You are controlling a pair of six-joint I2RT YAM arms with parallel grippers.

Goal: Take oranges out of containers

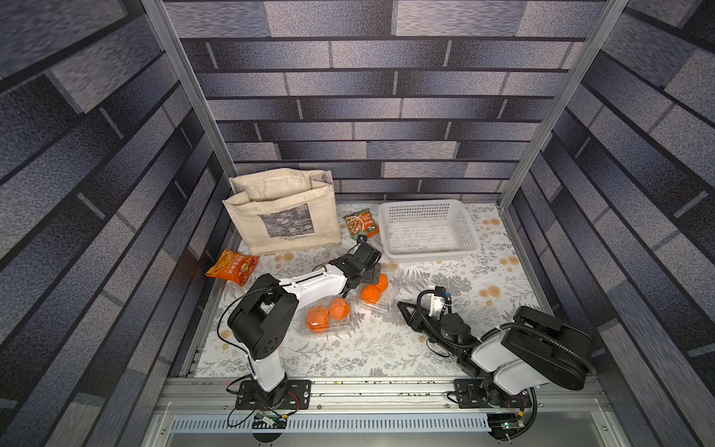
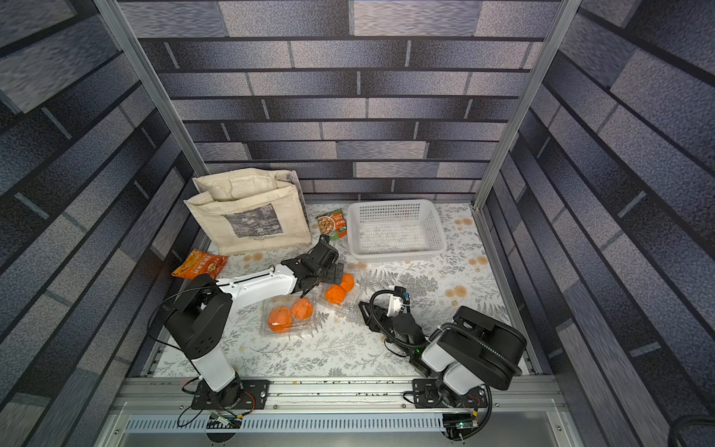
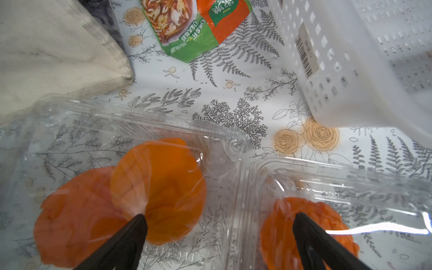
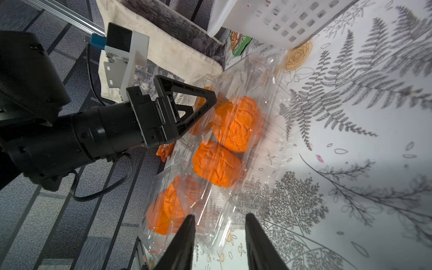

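Two clear plastic containers stand mid-table, each with oranges inside: one (image 1: 327, 316) at front left, the other (image 1: 372, 294) beside it to the right. My left gripper stands open above them, its fingertips framing the seam between the containers, nothing between them. My right gripper is part open and empty, just right of the right container in the top views, its fingertips pointing toward that container's near edge in its wrist view.
A white basket (image 1: 428, 249) stands at back right, a canvas bag (image 1: 283, 234) at back left. An orange snack packet (image 1: 232, 266) lies far left, another packet (image 1: 361, 222) between bag and basket. The right side of the table is fairly clear.
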